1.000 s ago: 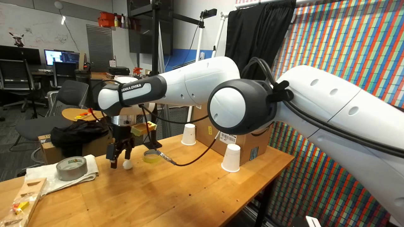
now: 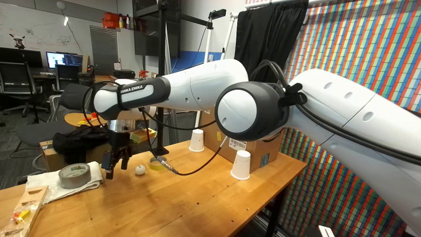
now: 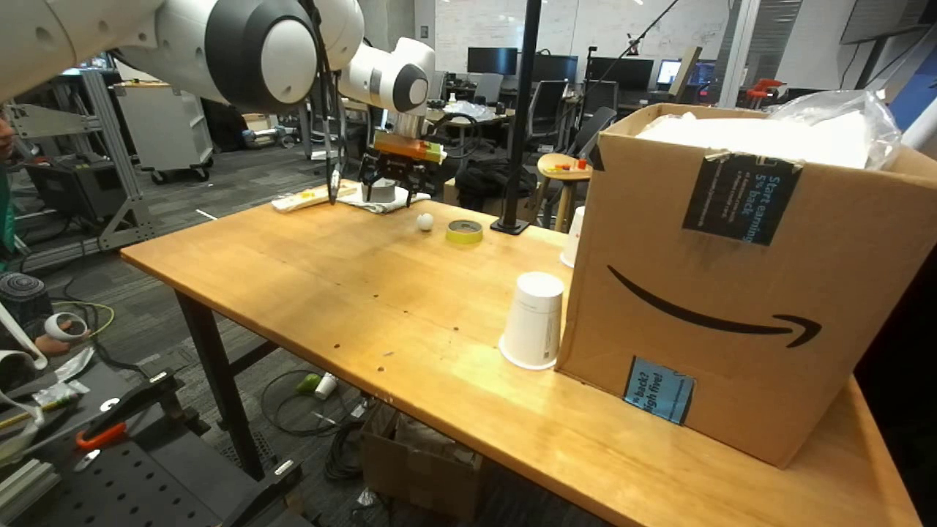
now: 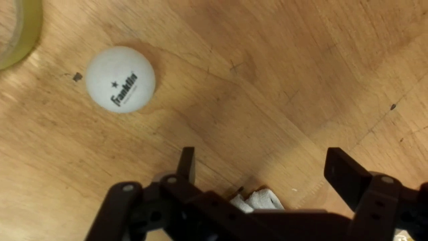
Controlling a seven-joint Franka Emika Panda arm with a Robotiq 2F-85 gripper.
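A white ball (image 4: 120,79) printed "Franklin" rests on the wooden table, at the upper left of the wrist view. My gripper is open above the table, its two fingers wide apart and only bare wood between their tips. The ball lies outside the fingers, beyond the left finger (image 4: 187,165). In exterior view 1 the ball (image 2: 140,170) is just right of the gripper (image 2: 116,169). Exterior view 2 shows the ball (image 3: 425,222) clear of the fingers, near a yellow tape roll (image 3: 465,232).
A grey tape roll (image 2: 75,176) sits on a white cloth (image 2: 96,173), left of the gripper. Two upturned white cups (image 2: 241,165) stand by a large cardboard box (image 3: 729,290). A black post (image 3: 524,114) rises at the table's edge. The table's middle is clear.
My gripper has shifted left in exterior view 1, away from the ball. The ball sits slightly farther right than before, closer to the yellow tape.
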